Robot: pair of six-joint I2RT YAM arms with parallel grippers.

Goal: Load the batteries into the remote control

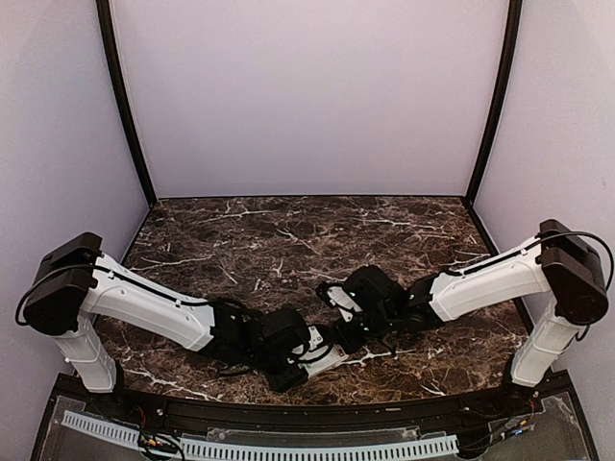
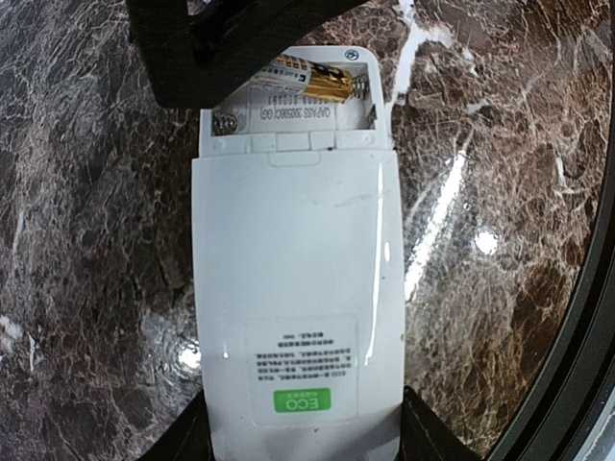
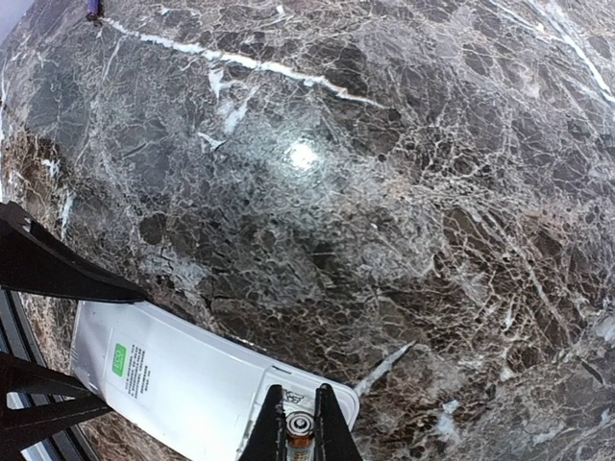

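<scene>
The white remote control (image 2: 298, 240) lies back side up, its battery bay (image 2: 307, 125) uncovered at the far end. My left gripper is shut on the sides of the remote near the green ECO label. Over the bay, a gold-and-dark battery (image 2: 327, 81) slants with one end near the spring at the right; the right gripper's black fingers (image 2: 183, 58) cover its other end. In the right wrist view my right gripper is shut on this battery, whose round metal end shows between the fingertips. The bay's lower slot looks empty, its spring (image 2: 225, 124) bare.
A dark purple object (image 3: 93, 8) is cut off at the top left corner of the right wrist view. The dark marble table (image 1: 307, 230) is clear behind the arms. The black table edge (image 1: 288, 415) runs close in front of the remote.
</scene>
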